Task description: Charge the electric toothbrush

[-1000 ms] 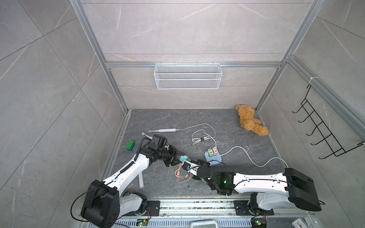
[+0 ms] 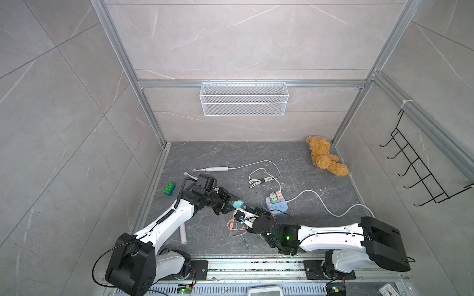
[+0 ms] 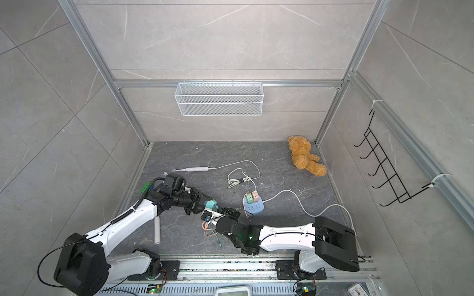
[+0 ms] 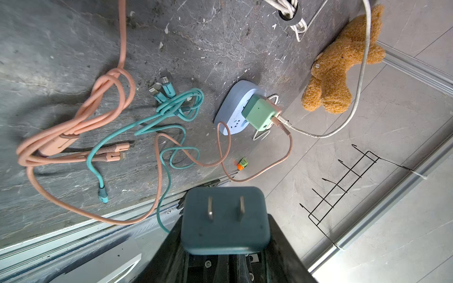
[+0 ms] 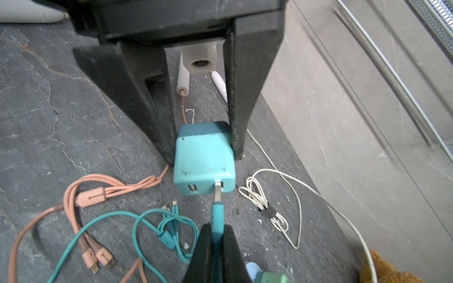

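Observation:
Clamped between the fingers of my left gripper is a teal charger; in the left wrist view its two metal prongs face the camera. My right gripper is shut on the teal cable's plug (image 5: 217, 214). The plug's metal tip meets the right-hand USB port of the charger, at least partly inside it. How deep it sits I cannot tell. A white toothbrush (image 2: 213, 169) lies at the back left with its white cable. The blue power strip (image 4: 238, 101) holds a green charger (image 4: 259, 113) with cables plugged in.
A coiled orange cable (image 4: 94, 113) and the teal cable's bundle (image 4: 177, 106) lie on the floor near the grippers. A white cable coil (image 5: 264, 202) lies behind. The teddy bear (image 2: 325, 157) sits at the back right, a green block (image 2: 169, 188) at left.
My right gripper has moved slightly left, toward the charger, over the last second. The left arm looks still.

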